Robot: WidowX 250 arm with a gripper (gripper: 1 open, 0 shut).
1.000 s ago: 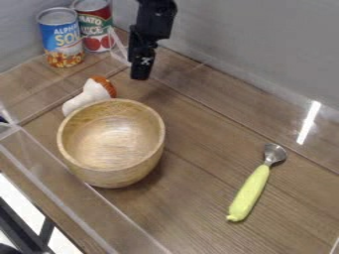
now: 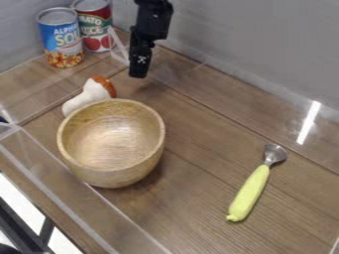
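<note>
My gripper [image 2: 139, 62] is at the top of the view, open, its dark fingers low over the back of the wooden counter, just right of two cans: a blue Alpha soup can [image 2: 62, 40] and a red tomato sauce can [image 2: 94, 21]. A white object with an orange-red end [image 2: 85, 97] lies left of centre, behind a wooden bowl [image 2: 113, 145]. A spoon-like utensil with a pale yellow-green handle [image 2: 251, 190] lies at the right front.
Walls bound the counter [image 2: 219, 119] at the back and left. The middle and right of the counter are mostly clear. The counter's front-left edge shows at lower left.
The objects on the counter look unmoved.
</note>
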